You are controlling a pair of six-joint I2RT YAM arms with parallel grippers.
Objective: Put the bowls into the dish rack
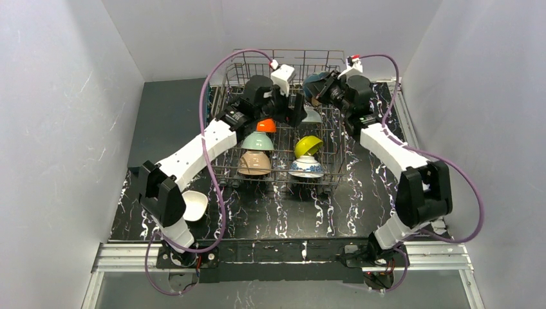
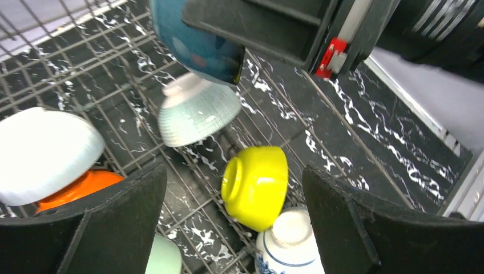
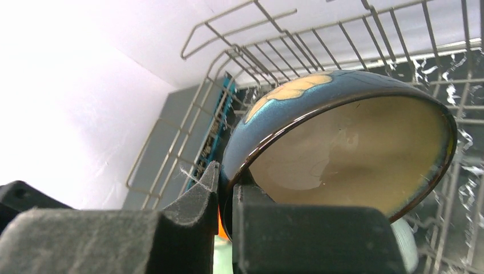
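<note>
My right gripper is shut on the rim of a blue bowl (image 3: pixel 337 83) with a tan inside, held tilted over the back right of the rack (image 1: pixel 335 170). Bowls lie in the rack: pale blue (image 2: pixel 197 111), yellow (image 2: pixel 257 182), blue-patterned (image 1: pixel 306 166), orange (image 1: pixel 266 126), mint (image 1: pixel 257 141), peach (image 1: pixel 255 164) and white (image 2: pixel 45 148). My left gripper hangs open above them, nothing between its fingers.
A white dish (image 1: pixel 194 205) sits on the dark counter at the front left. A dark board (image 1: pixel 166 119) lies left of the rack. Grey walls close in both sides.
</note>
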